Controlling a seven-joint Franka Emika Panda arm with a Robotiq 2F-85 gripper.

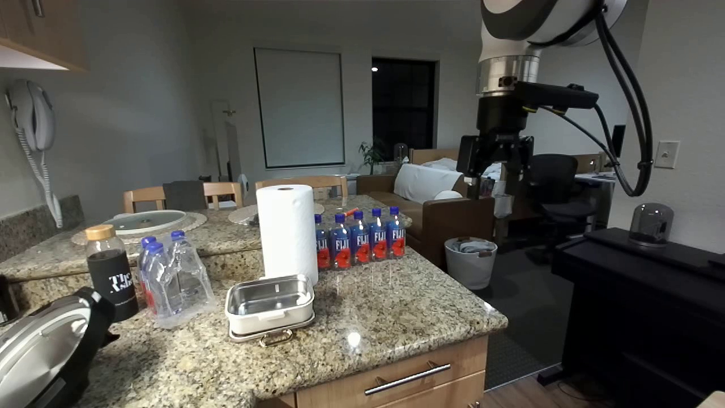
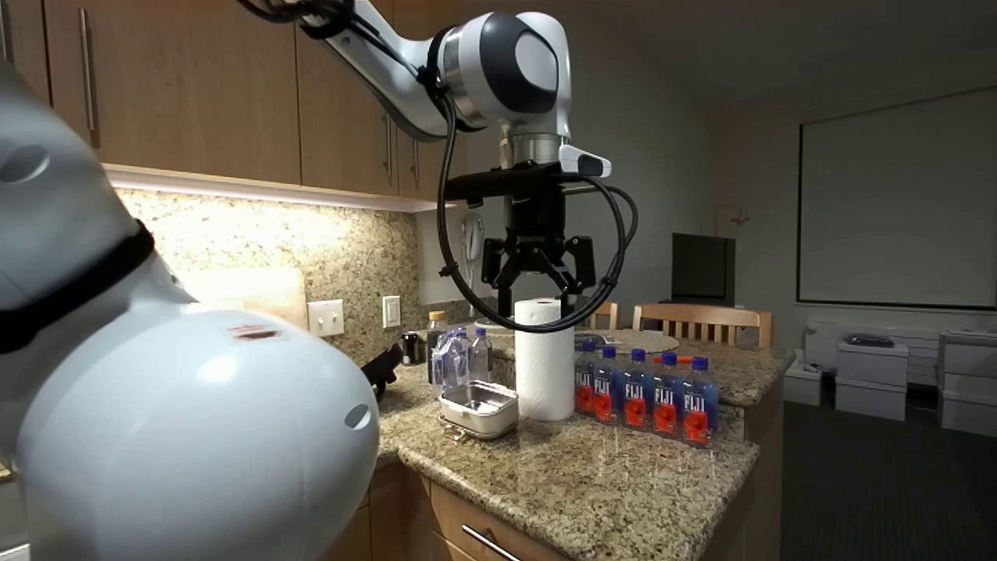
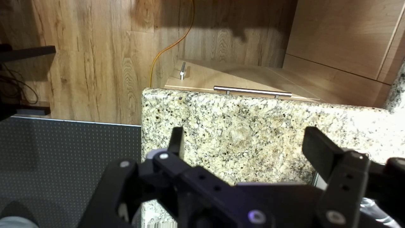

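High above the counter, my gripper (image 2: 535,307) is open, its two black fingers wide apart with only air between them. From the wrist, the gripper looks down on bare granite near the counter's end. A cream metal-lined container (image 1: 269,311) rests on the counter in front of a paper towel roll (image 1: 288,234), which stands upright. To the right of the roll, several Fiji water bottles (image 1: 360,238) stand in a row; the same bottles (image 2: 637,393) show clearly in the second exterior view.
Plastic-wrapped bottles (image 1: 166,279) and a dark bottle with a wooden-coloured lid (image 1: 113,275) are at the left, near a silver-and-black appliance (image 1: 51,347). The counter's right front (image 1: 414,306) is clear. Below its edge is a drawer handle (image 1: 408,378).
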